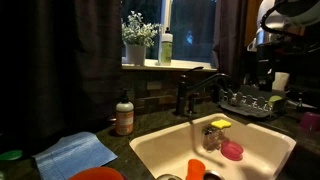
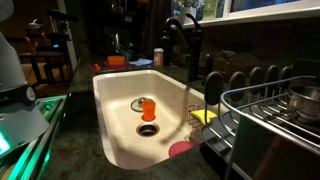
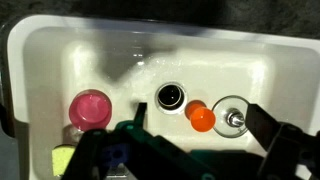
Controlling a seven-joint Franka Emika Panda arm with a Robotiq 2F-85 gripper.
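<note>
My gripper hangs over the white sink (image 3: 235,55), its dark fingers spread wide at the bottom of the wrist view, nothing between them. Beneath that gap lie an orange cup (image 3: 203,119) and a round lid with a knob (image 3: 233,117). To the left, a pinkish-red round dish (image 3: 90,109) rests on the basin floor. A yellow sponge (image 3: 63,159) sits near the lower left corner. Exterior view 1 has the arm (image 1: 285,20) entering at upper right; its fingertips are too dark there to make out.
The drain (image 3: 171,97) is left of the orange cup. A black faucet (image 1: 184,95) rises behind the basin. A dish rack (image 2: 270,110) holding a metal pot (image 2: 304,103) borders one side. A soap bottle (image 1: 125,115) and blue cloth (image 1: 74,155) occupy the other counter.
</note>
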